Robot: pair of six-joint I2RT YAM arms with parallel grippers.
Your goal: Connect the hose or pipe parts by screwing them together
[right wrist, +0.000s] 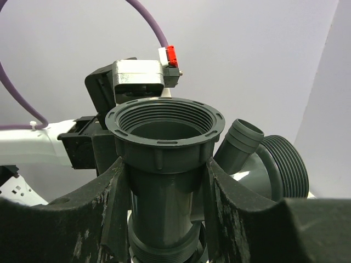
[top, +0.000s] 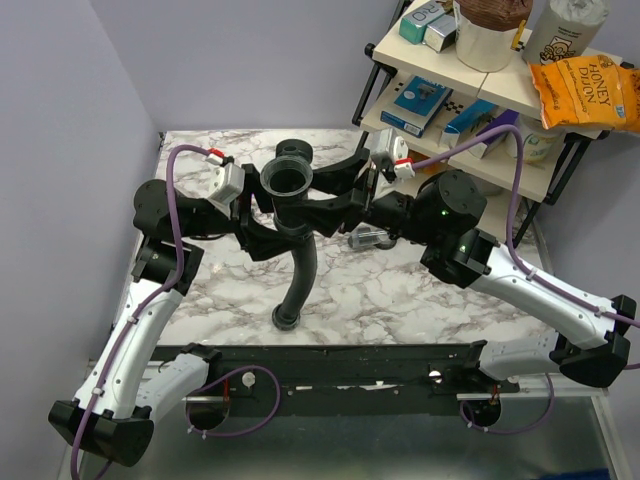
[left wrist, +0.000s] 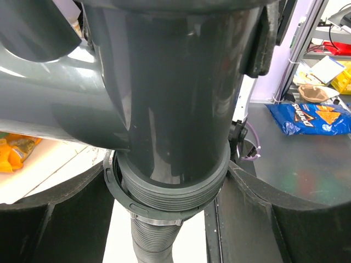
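A dark grey branched pipe fitting (top: 287,177) stands upright in mid-air between my grippers. My left gripper is closed round the hose's collar at the fitting's lower end, with the ribbed hose (left wrist: 152,244) hanging below it. In the top view the hose (top: 300,285) curves down to an end ring near the table's front edge. My right gripper holds the fitting's upper body below its threaded rim (right wrist: 164,107); a side branch (right wrist: 279,170) points right in that view. How far the fitting sits in the collar is unclear.
A shelf rack (top: 470,75) with boxes and bags stands at the back right. A clear cylinder (top: 370,240) lies on the marble table (top: 210,300) near it. The table's left part is mostly clear.
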